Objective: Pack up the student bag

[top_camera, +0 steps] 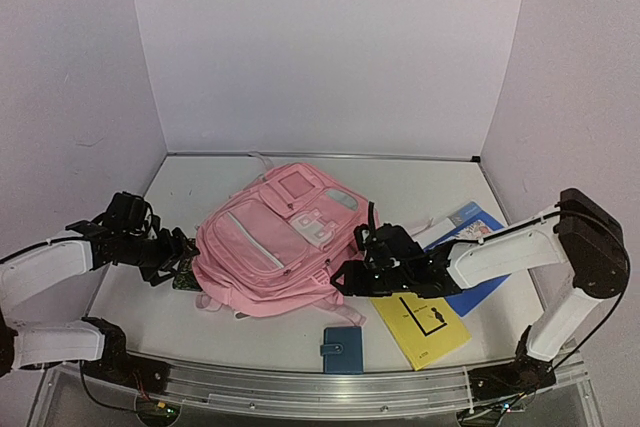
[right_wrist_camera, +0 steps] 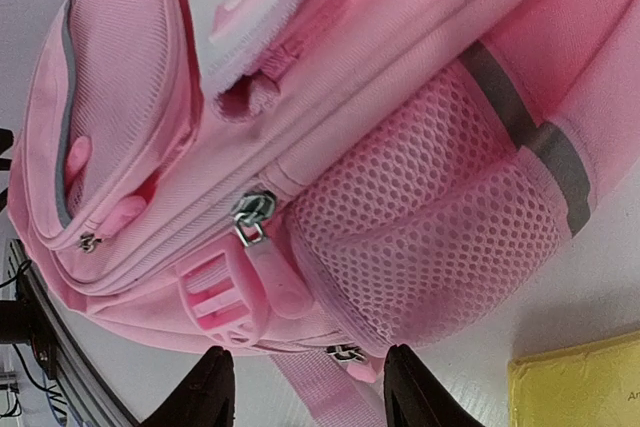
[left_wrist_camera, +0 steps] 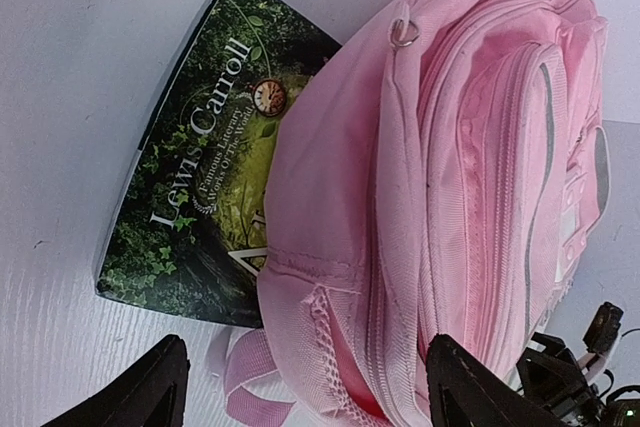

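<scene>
The pink backpack (top_camera: 275,237) lies on its back in the middle of the table. Both its zipped pockets and a zipper pull (right_wrist_camera: 275,277) face up, and it looks closed. At its left edge my left gripper (top_camera: 178,255) hangs open, with nothing held. Partly under the bag's left side is a dark green Lewis Carroll book (left_wrist_camera: 190,177). Over the bag's lower right edge is my right gripper (top_camera: 345,275), its fingers apart beside the mesh side pocket (right_wrist_camera: 430,217) and a buckle. Nothing sits between those fingers.
A yellow book (top_camera: 425,337) and a blue book (top_camera: 475,292) lie to the right, the blue one partly behind the right arm. Near the front edge rests a small dark blue notebook (top_camera: 342,352). Bare table (top_camera: 200,187) shows at the back left.
</scene>
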